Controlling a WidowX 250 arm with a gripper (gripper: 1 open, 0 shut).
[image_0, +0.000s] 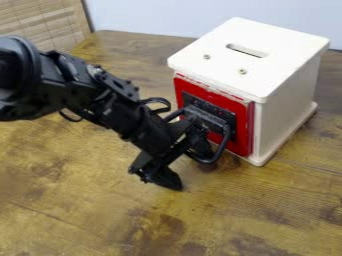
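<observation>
A white wooden box (279, 88) with a slot and two screws on top stands on the table, its front a red panel (195, 89) bearing a black plate with a black loop handle (214, 154). My black gripper (182, 170) is low in front of that panel, just left of the handle, fingers pointing down toward the tabletop. It is open; its far finger is partly hidden near the handle, and whether it touches the handle is unclear.
The wooden table (94, 210) is bare around the box and in the foreground. A woven panel (34, 28) and a white wall stand behind.
</observation>
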